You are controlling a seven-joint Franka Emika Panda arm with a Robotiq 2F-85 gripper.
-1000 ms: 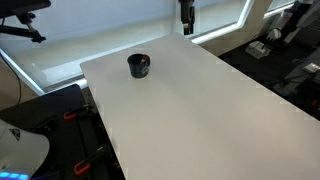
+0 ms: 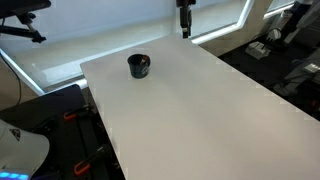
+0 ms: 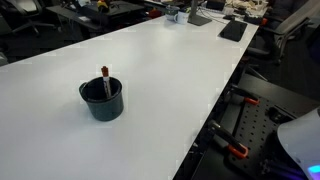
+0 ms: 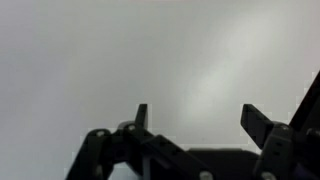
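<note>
A black mug stands upright near the far left of the white table in exterior view 1. Seen closer in exterior view 2, the same mug has a red-tipped, pen-like thing sticking up out of it. In the wrist view my gripper is open, its two dark fingers wide apart. Only a plain pale surface shows between and beyond them. The mug is outside the wrist view, so how far my gripper is from it cannot be told.
The white table is bare around the mug. My open gripper hangs above its far edge. Small items sit at the far end in exterior view 2. The white robot base is beside the table.
My gripper at the far edge appears shifted very slightly left. The mug has stayed in place.
</note>
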